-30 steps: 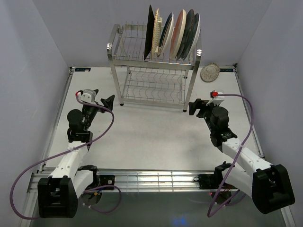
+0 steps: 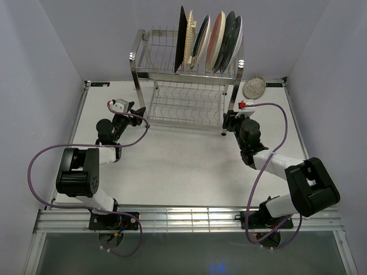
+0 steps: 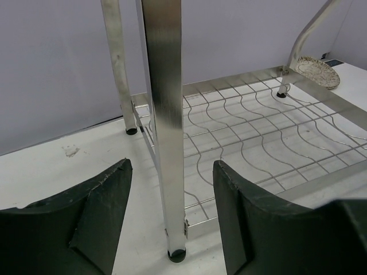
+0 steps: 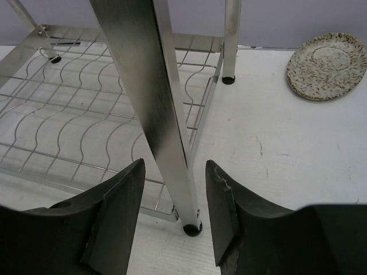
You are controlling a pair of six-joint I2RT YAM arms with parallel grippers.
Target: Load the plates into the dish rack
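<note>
A metal two-tier dish rack [image 2: 172,76] stands at the back, several plates [image 2: 217,40] upright on its upper tier, its lower tier empty. My left gripper is open at the rack's left front post [image 3: 167,114], which shows between its fingers. My right gripper is open around the line of the right front post [image 4: 160,114]; whether either touches its post I cannot tell. A speckled plate [image 4: 325,66] lies flat right of the rack, also seen in the top view.
The white table [image 2: 178,166] is clear in front of the rack. Side walls [image 2: 40,114] bound the workspace on both sides.
Both arms have moved forward and inward over the last second, bringing both grippers from beside and before the rack up to its front posts. The rack and plates look unchanged.
</note>
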